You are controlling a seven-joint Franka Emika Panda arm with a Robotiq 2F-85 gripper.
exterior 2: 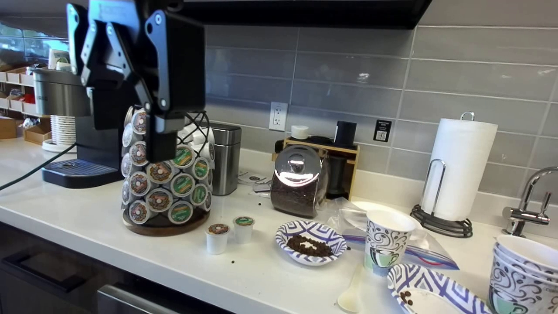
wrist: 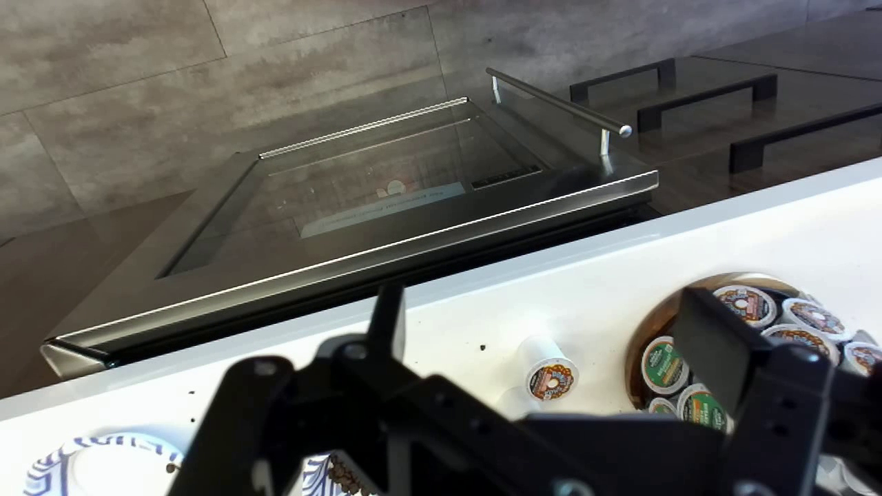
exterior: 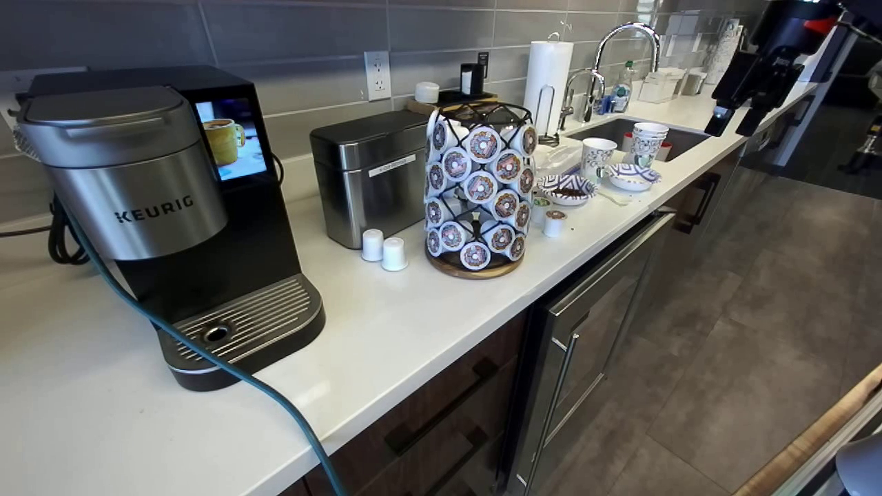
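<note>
My gripper (exterior: 732, 124) hangs raised at the upper right of exterior view 1. In the wrist view the gripper is open, its two fingers wide apart with nothing held. Beyond the gap, a loose coffee pod (wrist: 550, 376) rests on the counter. Exterior view 2 shows that pod (exterior 2: 217, 239) beside a second, green-lidded pod (exterior 2: 243, 229). The pod carousel (exterior: 479, 190), full of pods, stands on a round wooden base; from exterior view 2 the gripper (exterior 2: 134, 138) partly covers it. A Keurig coffee maker (exterior: 136, 182) sits at the left.
Two white pods (exterior: 384, 251) stand near a metal bin (exterior: 368, 178). A patterned bowl of beans (exterior 2: 311, 242), a paper cup (exterior 2: 387, 240), a spoon (exterior 2: 349, 298) and stacked cups (exterior 2: 524, 277) crowd the right side. A teal cable (exterior: 198, 351) crosses the left counter; its front is otherwise clear.
</note>
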